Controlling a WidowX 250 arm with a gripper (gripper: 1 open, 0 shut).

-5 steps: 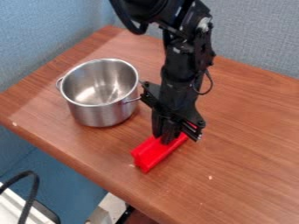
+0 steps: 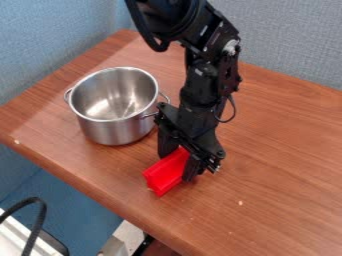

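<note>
A red rectangular block (image 2: 163, 174) lies on the wooden table near its front-left part, angled toward the upper right. My black gripper (image 2: 187, 150) is low over the block's upper-right end, covering part of it. Whether the fingers are closed on the block cannot be made out against the dark body. To the left and behind stands a steel pot (image 2: 112, 100) with side handles, empty inside.
The wooden table (image 2: 274, 180) is clear on the right and at the back. Its left edge drops to a blue floor, where a white object (image 2: 16, 240) with a black cable sits at lower left.
The gripper has shifted slightly and sits lower over the block. The block has moved a little left, with less of it visible. The pot is unchanged.
</note>
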